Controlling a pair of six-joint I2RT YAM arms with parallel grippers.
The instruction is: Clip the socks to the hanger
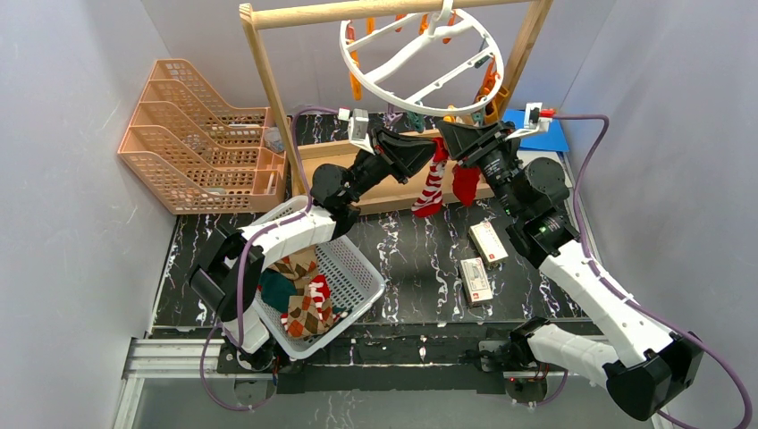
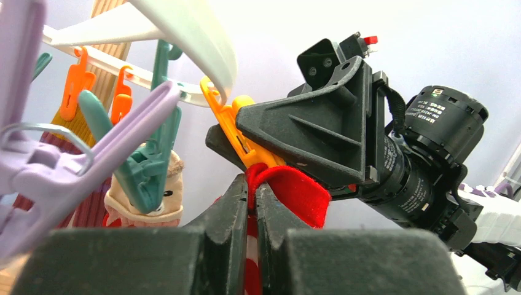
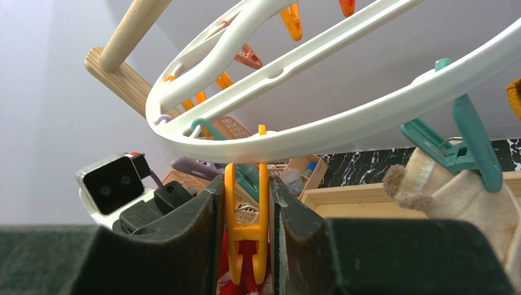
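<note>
A white round hanger (image 1: 492, 89) hangs from a wooden frame, with coloured clips around its rim. Below the rim my right gripper is shut on an orange clip (image 3: 247, 232), squeezing its upper arms. In the left wrist view, the clip's lower end meets the top of a red-and-white striped sock (image 1: 431, 190). My left gripper is shut on this sock just under the clip, and red cloth (image 2: 299, 192) folds out over its fingertips. Whether the clip's jaws surround the cloth is hard to tell.
Purple (image 2: 92, 153) and teal (image 2: 147, 166) clips hang close beside the left gripper. A beige sock (image 3: 458, 190) hangs from another teal clip. More socks lie in a grey basket (image 1: 365, 284). Two small boxes (image 1: 476, 281) rest on the dark table, and an orange rack (image 1: 192, 134) stands at left.
</note>
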